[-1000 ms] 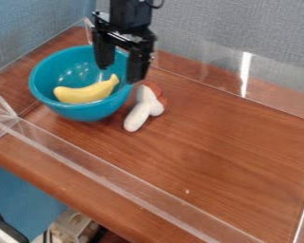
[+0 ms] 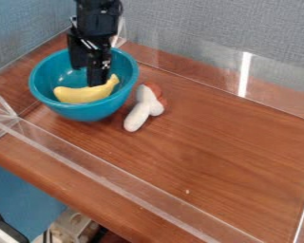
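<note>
A teal bowl (image 2: 67, 103) stands at the left of the wooden surface with a yellow banana (image 2: 81, 92) lying in it. My black gripper (image 2: 91, 70) is open and reaches down from the top over the bowl, just behind the banana; whether it touches anything is hard to tell. A white mushroom-like toy with an orange-red part (image 2: 142, 110) lies just right of the bowl.
Clear plastic barriers run along the front-left and back edges. The wooden surface (image 2: 218, 161) is free to the right. Grey padded walls stand behind.
My gripper has moved left over the bowl, away from the space above the white toy. The bowl, banana and toy look unchanged.
</note>
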